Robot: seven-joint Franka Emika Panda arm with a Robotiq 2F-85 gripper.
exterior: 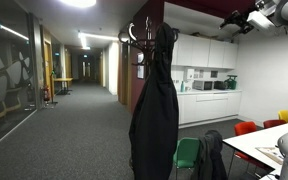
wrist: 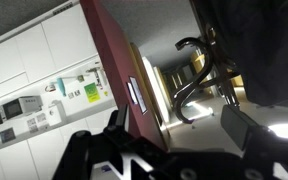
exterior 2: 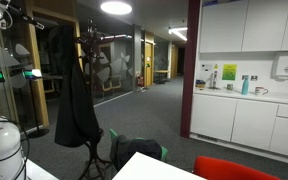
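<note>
A black coat (exterior: pixel 156 105) hangs from a dark coat stand (exterior: pixel 144 40) in the middle of exterior view 1; its hem reaches low. Exterior view 2 has the same coat (exterior 2: pixel 74 105) at left, with the stand's legs (exterior 2: pixel 96 150) below it. In the wrist view, my gripper is open, its fingers wide apart with nothing held. Beyond them show the stand's curved hooks (wrist: pixel 192 75) and, at upper right, the dark coat (wrist: pixel 269 45). The arm (exterior: pixel 269 15) reaches in from the upper right in exterior view 1.
A white table (exterior 2: pixel 149 168) and a red chair (exterior 2: pixel 229 170) stand in front. A green chair (exterior: pixel 187 153) carries a dark garment (exterior: pixel 211 155). White kitchen units (exterior: pixel 204 105) line the back, and the corridor floor (exterior: pixel 74 120) is clear.
</note>
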